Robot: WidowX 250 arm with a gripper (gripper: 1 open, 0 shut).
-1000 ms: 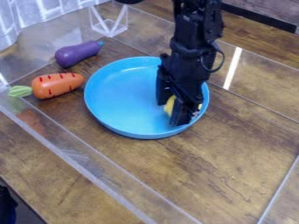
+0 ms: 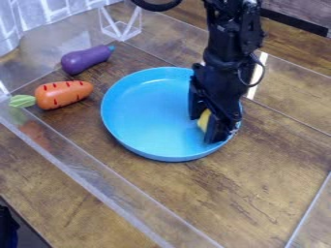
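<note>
My gripper (image 2: 212,114) reaches down from the top into the right half of a round blue plate (image 2: 145,111). It is closed around a small yellow object (image 2: 204,120), which is mostly hidden by the black fingers.
A purple toy eggplant (image 2: 87,58) and an orange toy carrot (image 2: 62,95) lie left of the plate on the wooden table (image 2: 233,199). Clear plastic edges run along the left. The table's right and front are clear.
The blue plate has shifted slightly right and down along with my gripper and the yellow object. The eggplant and carrot look unmoved.
</note>
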